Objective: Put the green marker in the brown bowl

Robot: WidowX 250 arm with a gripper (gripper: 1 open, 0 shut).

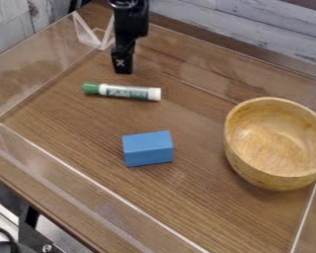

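The green marker (122, 92), white-bodied with a green cap at its left end, lies sideways on the wooden table, left of centre. My black gripper (122, 67) reaches in from the top, its tip a little above the marker in the picture and apart from it. Nothing shows in its grasp; how far the fingers are spread is too small to make out. Far over at the right sits the brown bowl (276, 117), a wide tan one, its visible inside empty.
A blue block (149, 148) rests on the table between the marker and the bowl, nearer the front. Bare table lies between the marker and the bowl. Dark cables (21, 232) fill the lower left corner.
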